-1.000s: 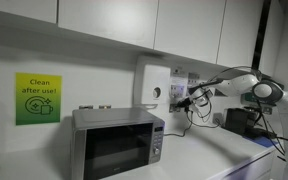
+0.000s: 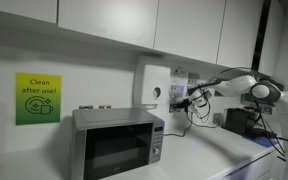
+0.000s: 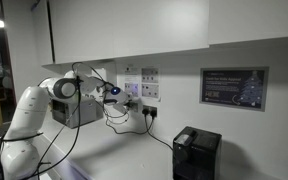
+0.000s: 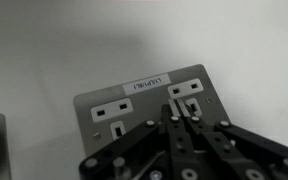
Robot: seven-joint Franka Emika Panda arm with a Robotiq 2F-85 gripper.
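In the wrist view my gripper is shut, its narrow fingertips together with nothing visible between them. The tips overlap the right-hand part of a grey double wall socket (image 4: pixel 134 96), beside its switch; whether they touch it cannot be made out. The socket bears a label strip (image 4: pixel 147 84) along its upper edge. Exterior view 1 shows the gripper (image 2: pixel 183 103) at the back wall, right of the white dispenser (image 2: pixel 152 82). From the other side, in exterior view 2, the gripper (image 3: pixel 128 103) reaches toward the wall sockets, small and partly hidden.
A microwave (image 2: pixel 116 143) stands on the counter (image 2: pixel 199 156) left of the arm. Dark cables hang from sockets near the gripper. A black machine (image 3: pixel 196 153) sits farther along the counter. Cabinets (image 2: pixel 109 20) overhang the wall. The counter's middle is mostly clear.
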